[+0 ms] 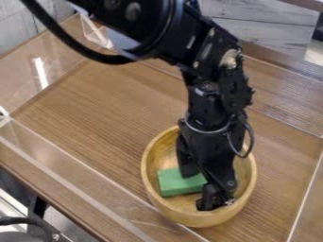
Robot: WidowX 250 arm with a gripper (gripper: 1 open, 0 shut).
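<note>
A round tan wooden bowl [190,216] sits on the wooden table, with a green block [177,184] lying inside it. My black gripper [205,180] is lowered into the bowl over the right part of the block, its fingers open, one reaching behind the block and the other toward the bowl's front right. Part of the block is hidden by the gripper.
The wooden table [82,128] is clear to the left of the bowl and at its right. Grey panels stand behind the table. A dark cable lies at the bottom left edge.
</note>
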